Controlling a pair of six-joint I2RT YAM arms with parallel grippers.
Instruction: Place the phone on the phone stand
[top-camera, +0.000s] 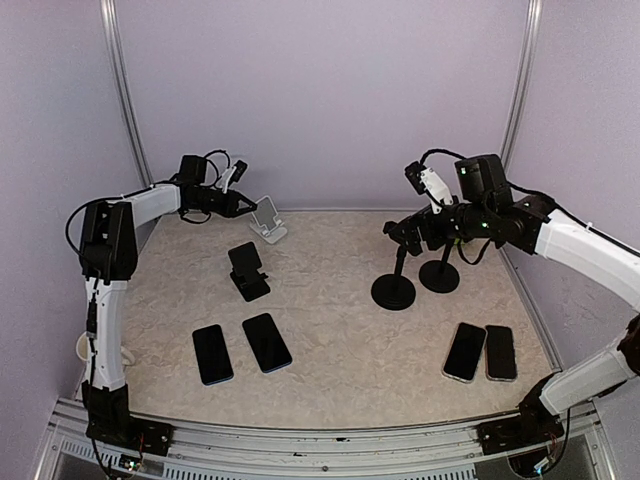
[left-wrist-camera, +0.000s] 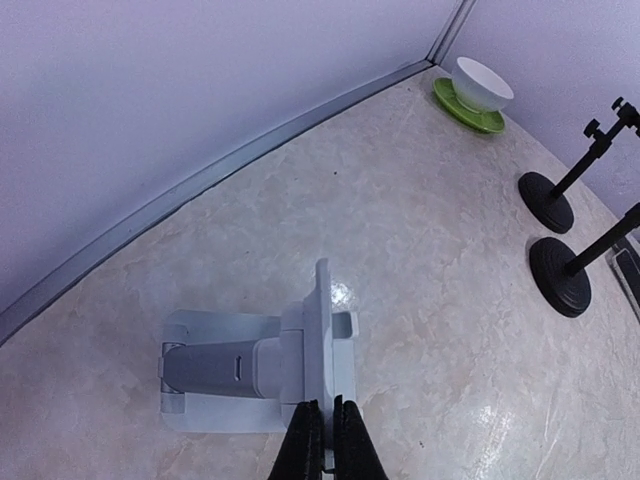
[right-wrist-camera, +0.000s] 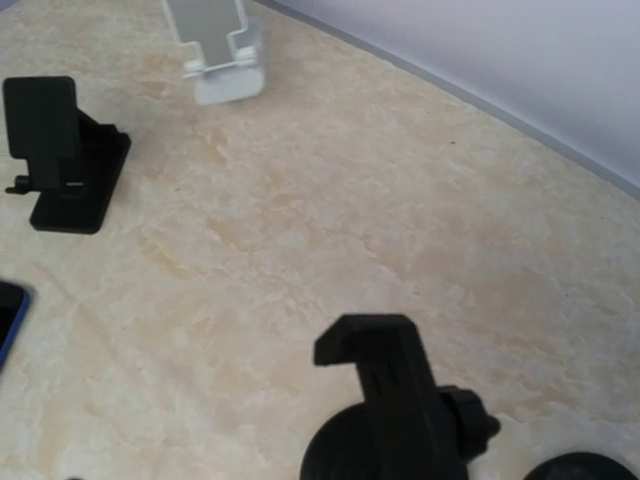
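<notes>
The white phone stand (top-camera: 268, 221) is at the back left, and my left gripper is shut on the edge of its upright back plate. Whether its base touches the table, I cannot tell. A black phone stand (top-camera: 248, 270) stands nearer the front. Two dark phones (top-camera: 212, 355) lie flat at front left; two more phones (top-camera: 465, 352) lie at front right. My right gripper (top-camera: 408, 240) hangs around the head of a black round-based holder (top-camera: 394, 290); its fingers are hidden in the right wrist view, where the holder's clamp (right-wrist-camera: 390, 390) shows large.
Behind the first holder is a second round-based holder (top-camera: 440, 276). In the left wrist view a white bowl (left-wrist-camera: 482, 84) sits on a green saucer (left-wrist-camera: 470, 117). A white cup (top-camera: 82, 348) is partly hidden by the left arm. The table's middle is clear.
</notes>
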